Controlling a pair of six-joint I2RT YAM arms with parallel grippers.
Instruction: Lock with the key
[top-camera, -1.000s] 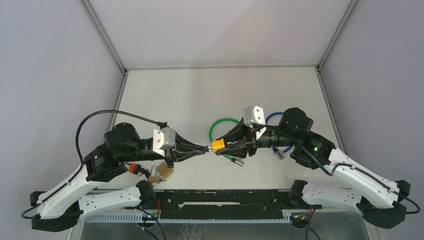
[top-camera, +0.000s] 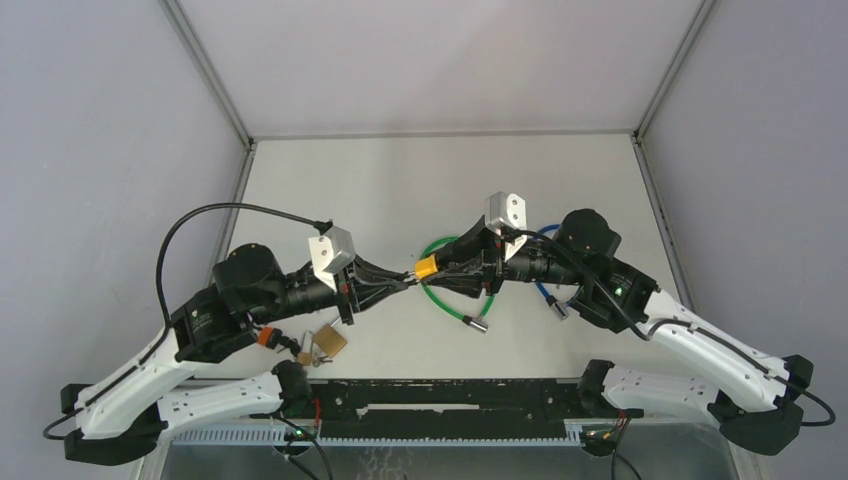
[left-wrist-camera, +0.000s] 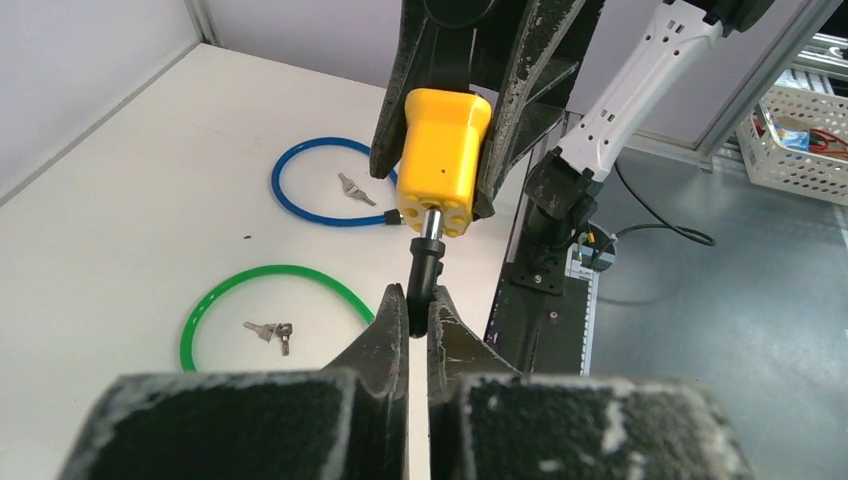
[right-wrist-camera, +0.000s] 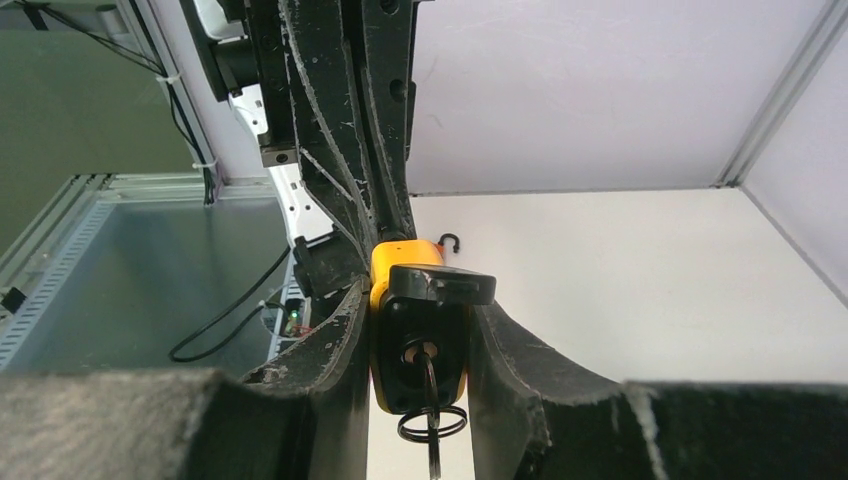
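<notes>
A yellow padlock (left-wrist-camera: 443, 145) hangs in mid-air between the arms. My right gripper is shut on it, one finger against each side. From the lock's end a metal rod runs into a black-sleeved part (left-wrist-camera: 426, 265), on which my left gripper is shut. In the right wrist view the lock's black face (right-wrist-camera: 435, 310) points toward the camera. A key (right-wrist-camera: 428, 380) with a wire ring (right-wrist-camera: 433, 432) stands at its keyhole; how deep it sits is hard to tell. The top view shows the grippers tip to tip.
On the table lie a green cable loop (left-wrist-camera: 255, 272) and a blue one (left-wrist-camera: 280, 190), each with loose keys (left-wrist-camera: 270, 331) inside. A brass padlock (top-camera: 329, 340) and other small locks sit at the front left, under the left arm. The table's back is clear.
Both grippers and the padlock have moved slightly toward the back of the table and a little left. The lock's metal rod shows less between them now.
</notes>
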